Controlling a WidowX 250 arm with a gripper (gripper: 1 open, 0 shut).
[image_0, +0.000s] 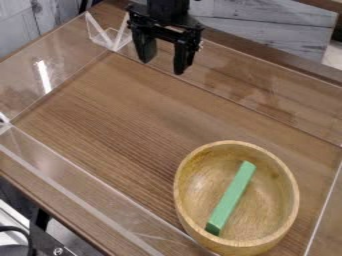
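My gripper is a black mechanism at the top centre of the camera view, over the back of the wooden surface, with its fingers apart and nothing seen between them. At the lower right sits a cream bowl with a green bar lying inside it.
The wooden surface is clear in the middle and left. A clear object stands at the back left, beside the gripper. A pale wooden board runs along the back. Black cable shows at the bottom left corner.
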